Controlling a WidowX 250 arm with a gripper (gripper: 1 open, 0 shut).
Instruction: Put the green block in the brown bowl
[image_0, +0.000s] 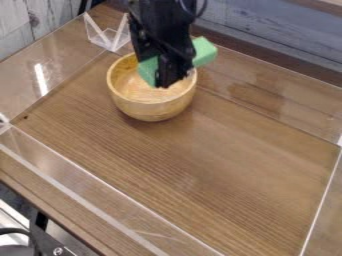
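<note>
The brown bowl stands at the back left of the wooden surface. In front of and above its right side is the green block, partly hidden by the dark gripper. My gripper is shut on the block, whose green shows on both sides of the fingers. The bowl's pale inside shows below the gripper, and the fingers cover part of its back rim. From this one view I cannot tell how high the block is above the rim.
Behind the bowl, at the back left, stands a clear plastic container. Another clear piece is at the left edge. Bare wooden surface fills the front and right. A dark cable lies at bottom left.
</note>
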